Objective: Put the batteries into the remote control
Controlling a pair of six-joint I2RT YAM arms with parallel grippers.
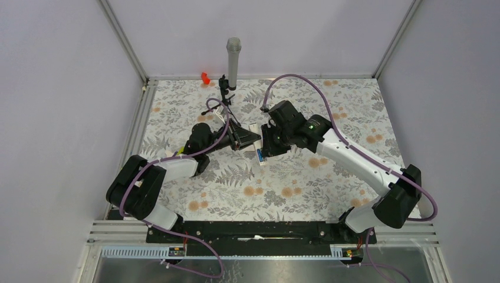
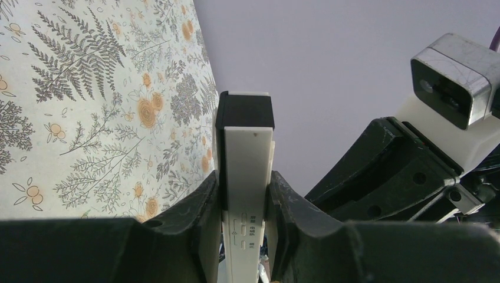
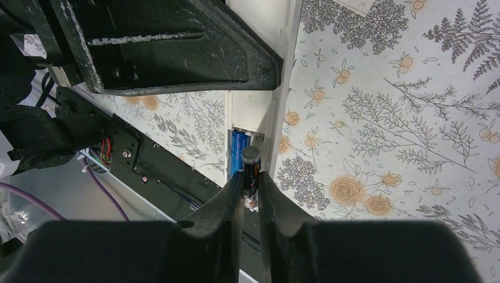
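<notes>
The white remote control is held off the table, near its middle, by my left gripper, which is shut on it. In the left wrist view the remote stands lengthwise between the fingers. The right wrist view shows its open battery compartment, with a blue battery lying in the left slot. A dark battery is between the fingertips of my right gripper, its flat end poking out beyond them over the compartment's other side. Both fingers sit close against this battery; its lower part is mostly hidden.
A microphone-like grey post stands at the back, next to a small red object. The patterned table is clear in front and to the right. Both arms' grippers are close together at the remote.
</notes>
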